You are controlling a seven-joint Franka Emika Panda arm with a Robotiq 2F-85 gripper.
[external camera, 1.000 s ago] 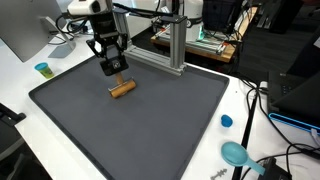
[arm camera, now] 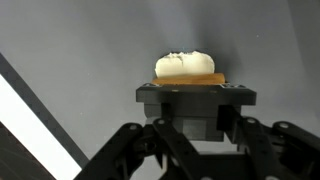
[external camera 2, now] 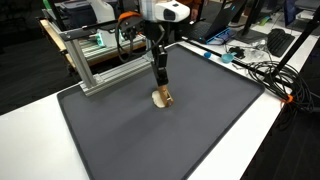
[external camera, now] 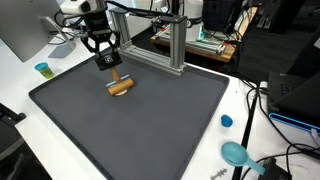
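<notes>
A flat pale piece [external camera: 120, 88] lies on the dark grey board, towards its back in exterior view 1. Just above it my gripper [external camera: 112, 69] points down, shut on a brown wooden piece [external camera: 115, 74] that reaches down to the one below. In exterior view 2 the pale face of the lower piece [external camera 2: 161, 98] shows, with the held brown wooden piece to its right. From the wrist, a brown strip of the held piece [arm camera: 190, 79] runs along the fingertips, and a cream surface [arm camera: 184, 64] lies beyond it. Whether the two pieces touch I cannot tell.
The grey board [external camera: 140, 130] is clear in front and to the right. A metal rail post [external camera: 178, 35] stands behind it. A small blue item [external camera: 226, 121] and a turquoise ladle-like object [external camera: 238, 155] lie off its right side; a green-blue cup [external camera: 43, 70] sits at the left.
My gripper and the held brown piece have shifted slightly left and up in exterior view 1. The lower wooden piece stays nearly where it was.
</notes>
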